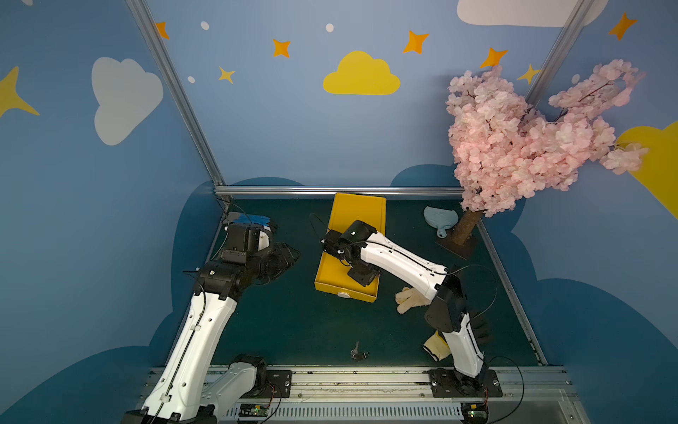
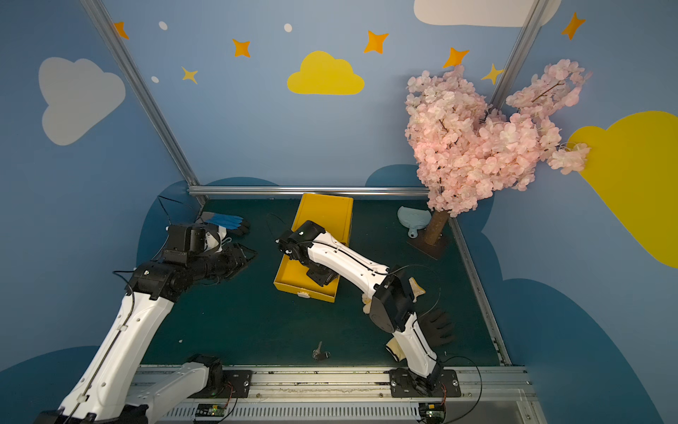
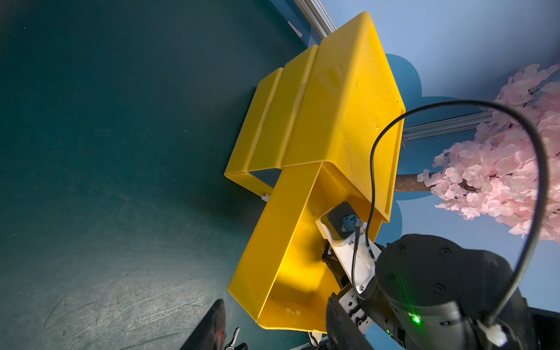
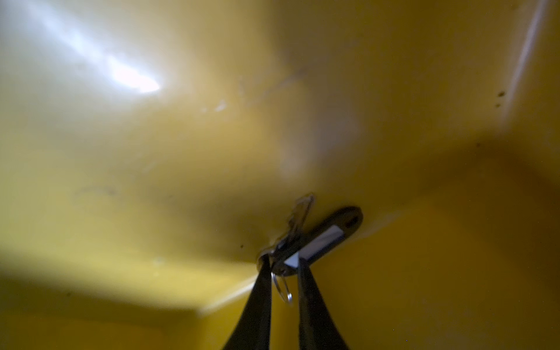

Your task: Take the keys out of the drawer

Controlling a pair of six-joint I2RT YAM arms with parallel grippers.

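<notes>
The yellow drawer (image 1: pixel 327 274) stands pulled out at the front of its yellow cabinet (image 1: pixel 358 207). Inside it, in the right wrist view, lies a key (image 4: pixel 298 215) on a ring with a black tag (image 4: pixel 350 218) bearing a white label. My right gripper reaches down there, partly open, its two fingertips right at the ring and tag; a narrow gap shows between them. Whether both touch the bunch is unclear. Over the left of the table hangs my left gripper, open and empty. A second bunch of keys (image 1: pixel 358 352) lies on the table near the front edge.
Pale gloves (image 1: pixel 411 298) lie right of the drawer, partly under the right arm. A blue dustpan (image 1: pixel 440 219) and a blossom tree (image 1: pixel 508 141) stand at the back right, a blue glove (image 2: pixel 224 222) at the back left. The table's front middle is mostly clear.
</notes>
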